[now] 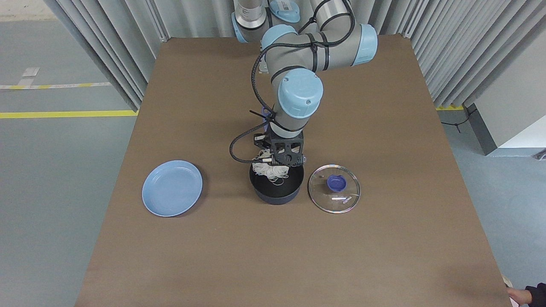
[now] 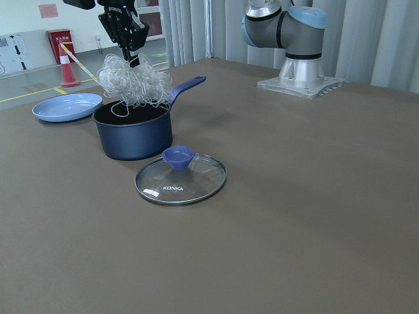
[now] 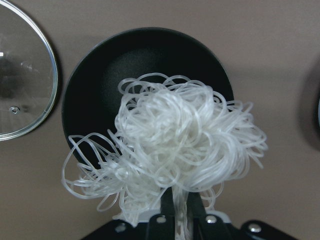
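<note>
My gripper is shut on a tangled bundle of white noodle-like strands, held over a dark blue saucepan; some strands hang into the pan's opening, and in the wrist view part of the bundle spreads past its rim. The saucepan's blue handle points toward the back. A light blue plate lies empty to the left of the pan in the front view. A glass lid with a blue knob lies to the pan's right.
The brown table is clear in front and toward the back right. A person's hand shows at the bottom right edge. My own arm's base stands at the back in the left view.
</note>
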